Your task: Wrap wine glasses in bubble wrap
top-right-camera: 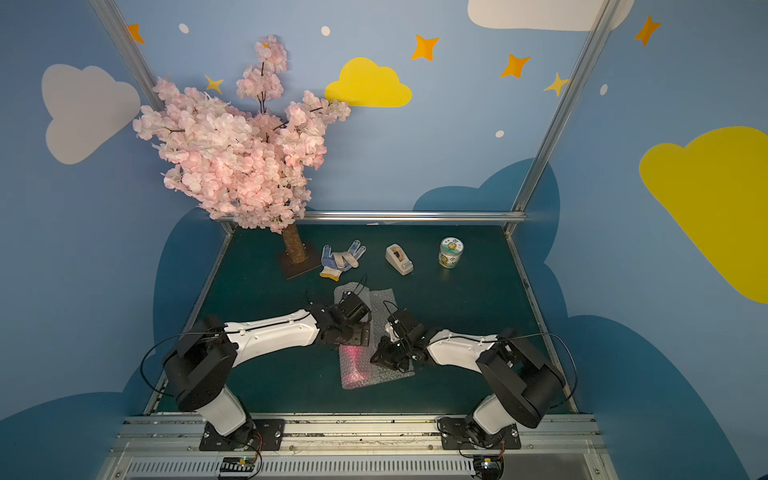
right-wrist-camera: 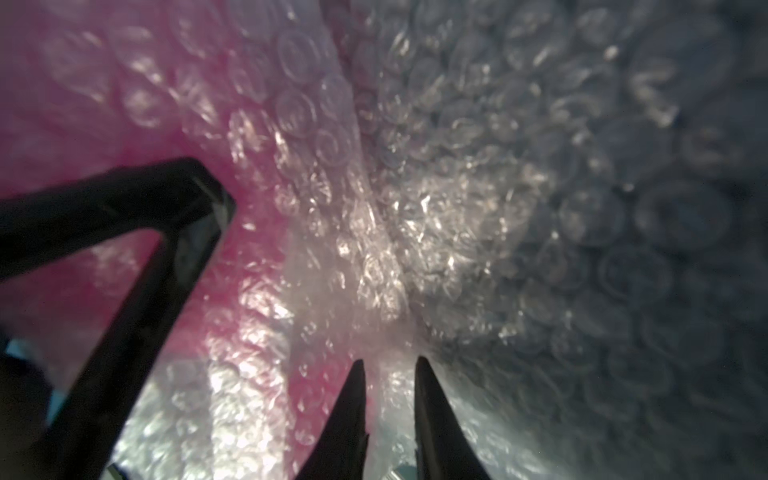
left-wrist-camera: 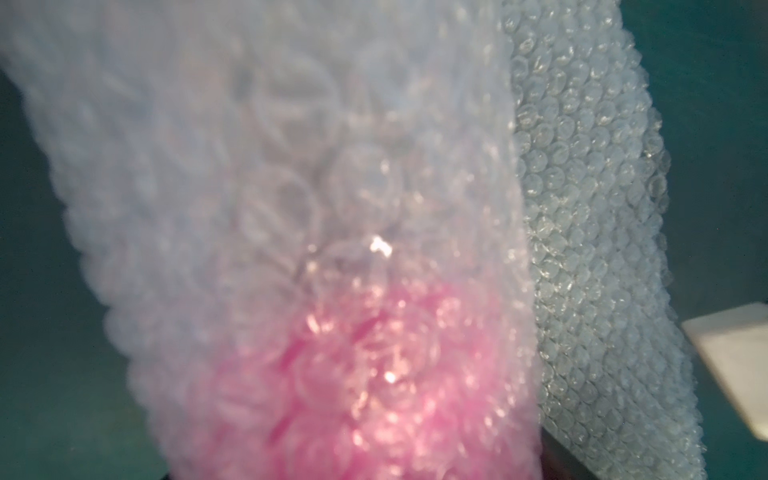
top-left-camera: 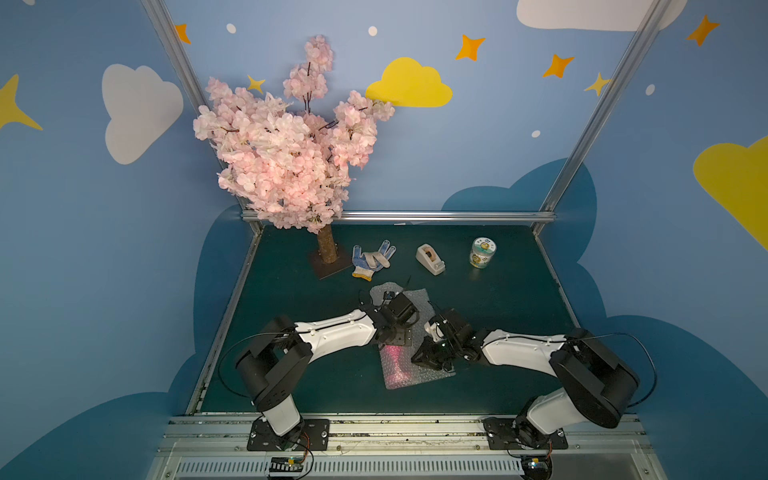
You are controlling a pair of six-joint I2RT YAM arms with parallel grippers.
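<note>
On the green mat lies a sheet of bubble wrap (top-left-camera: 397, 372), with a pink object (top-right-camera: 353, 360) showing through it, its shape blurred by the wrap. My left gripper (top-left-camera: 400, 324) is over the far-left part of the wrap; its fingertips are hidden, and in the left wrist view folded wrap (left-wrist-camera: 320, 160) fills most of the picture. My right gripper (top-left-camera: 425, 352) is low on the wrap at the right of the pink object. Its dark fingers in the right wrist view meet the wrap; how far they are shut is unclear.
A cotton glove (top-left-camera: 372, 260), tape dispenser (top-left-camera: 429, 258) and round tub (top-left-camera: 482, 252) stand or lie along the back. A blossom tree (top-left-camera: 326, 244) occupies the back left. The mat is clear at both sides of the wrap.
</note>
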